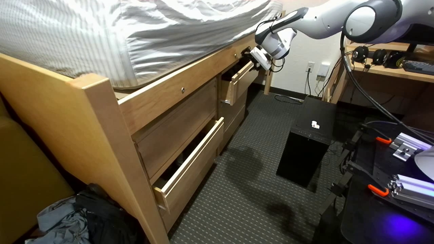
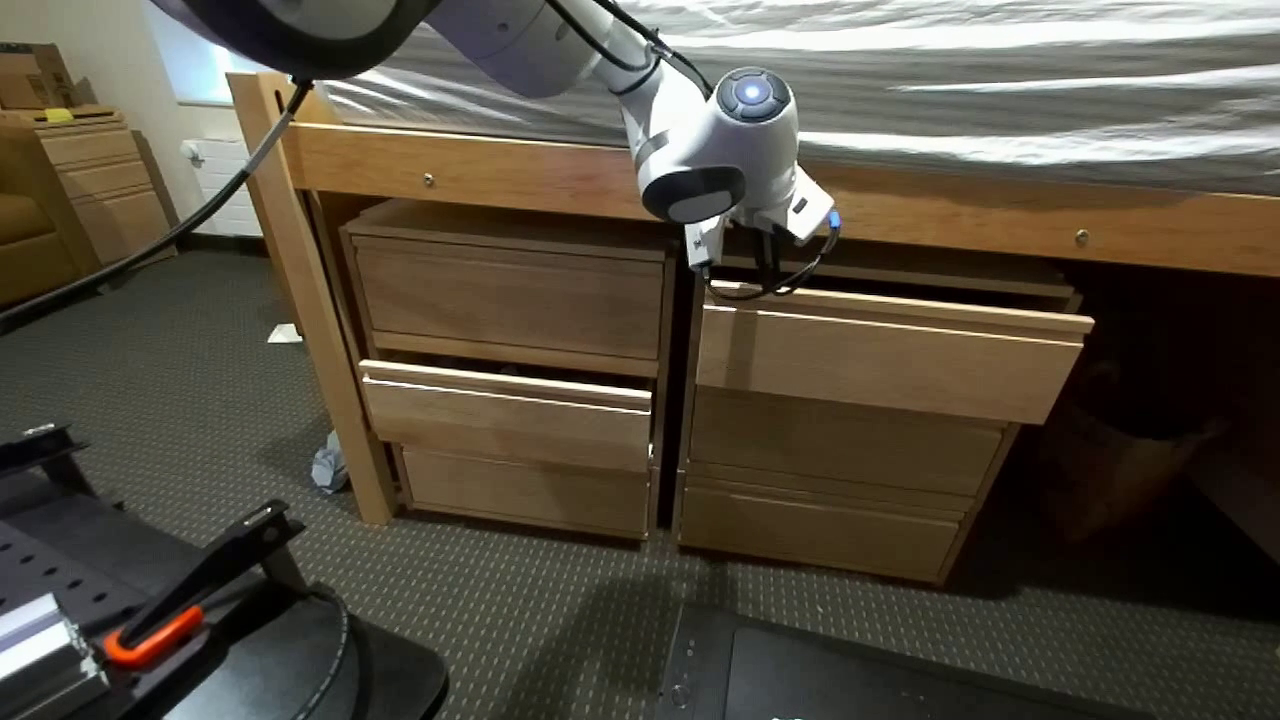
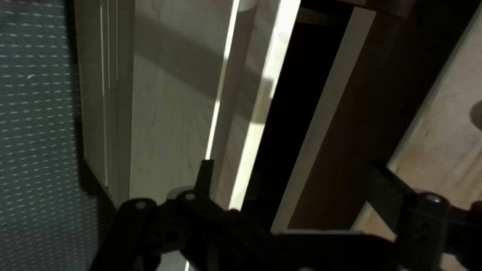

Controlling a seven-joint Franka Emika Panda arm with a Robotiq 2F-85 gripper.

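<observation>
My gripper is open wide at the partly pulled-out upper drawer [image 2: 894, 358] of the right-hand cabinet. In the wrist view one finger [image 3: 205, 175] appears over the outer side of the drawer front, and the other finger [image 3: 387, 196] over the dark space beyond the opening, near the bed rail [image 3: 452, 135]. The bright top edge [image 3: 255, 135] of the drawer front lies between them; no grip on it shows. Exterior view 1 has the gripper [image 1: 247, 55] near that edge. Any contact is unclear, and the drawer's inside is dark.
A lower drawer [image 1: 195, 162] in the nearer cabinet also stands partly out. Close above runs the wooden bed rail [image 2: 516, 168] under the wrapped mattress [image 2: 1020, 90]. A black box [image 1: 311, 122] stands on the carpet, with open floor [image 1: 260, 134] between it and the drawers.
</observation>
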